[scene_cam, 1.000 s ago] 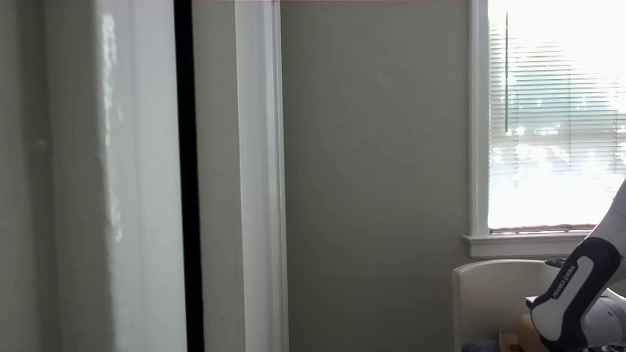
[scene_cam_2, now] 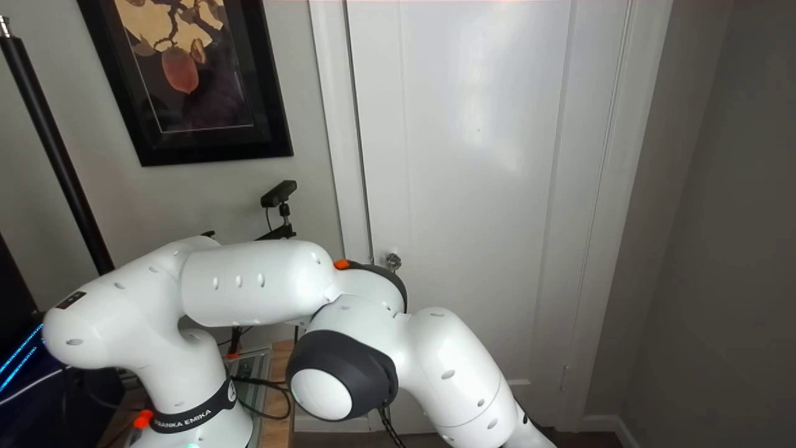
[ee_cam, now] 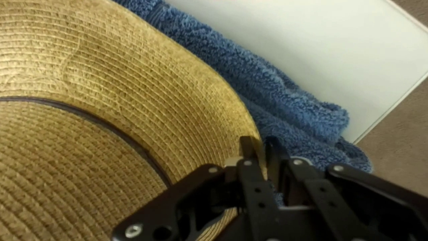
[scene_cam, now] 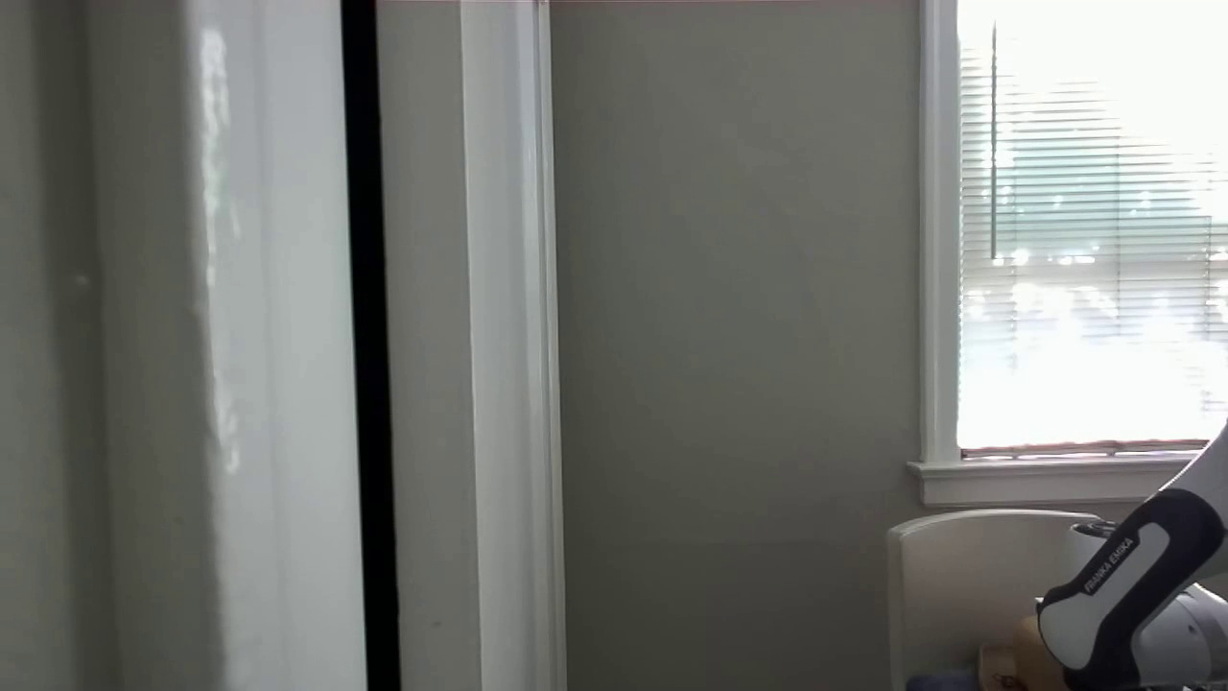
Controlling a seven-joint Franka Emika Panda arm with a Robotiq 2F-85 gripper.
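A tan woven straw hat [ee_cam: 192, 112] with a thin dark band round its crown fills the left of the wrist view. Its brim edge runs down between the two fingertips of my gripper, which is part open with a narrow gap. One finger [ee_cam: 249, 149] stands over the brim, and the other lies just outside its edge, over a folded blue towel [ee_cam: 281, 96]. I cannot tell whether either finger touches the brim. In exterior view 1, the arm [scene_cam: 1122, 587] enters at the lower right; the gripper itself is hidden there.
Beneath the towel is a white flat surface [ee_cam: 321, 44], with brown floor [ee_cam: 397, 136] beyond its edge. A white curved backboard [scene_cam: 979, 553] stands behind the arm, below the window [scene_cam: 1094, 230]. A closed white door [scene_cam_2: 485, 186] stands behind the arm in exterior view 2.
In exterior view 1 the visible arm link has lowered and tilted a little, shifting slightly in the frame. The surroundings have stayed the same.
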